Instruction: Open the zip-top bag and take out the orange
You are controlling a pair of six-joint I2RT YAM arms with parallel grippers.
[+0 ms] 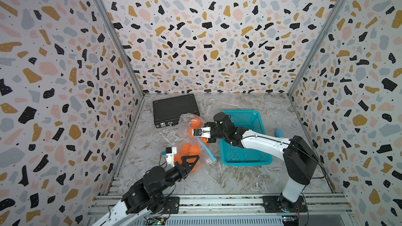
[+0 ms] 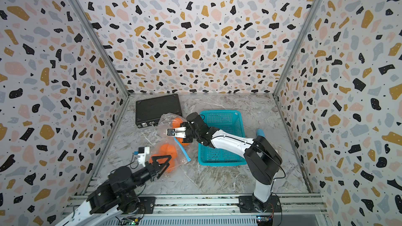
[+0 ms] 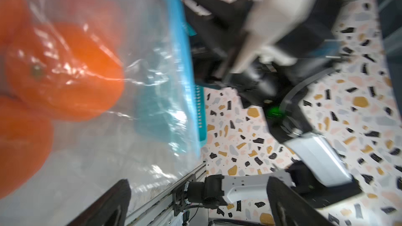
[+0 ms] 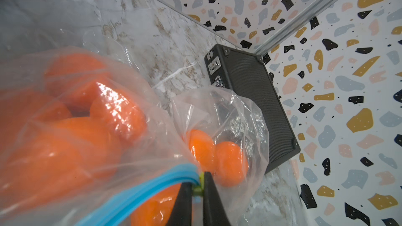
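A clear zip top bag (image 1: pixel 183 118) with a blue zip strip (image 1: pixel 207 148) holds several oranges (image 4: pixel 234 159) and lies left of the basket. My right gripper is shut on the zip near a small yellow-green piece, its dark fingers close around it. The strip runs from there toward the lower left in the right wrist view. My left gripper stands open, fingers (image 3: pixel 111 205) wide apart and nothing visibly gripped. In the top left view it is at the bag's front end, overlapping an orange. The left wrist view is blurred.
A teal basket (image 1: pixel 224 159) stands right of the bag, under my right forearm. Behind and left lies a black case (image 1: pixel 173 106). A blue rolled item (image 1: pixel 279 133) sits at the right. Bare table shows front of the basket.
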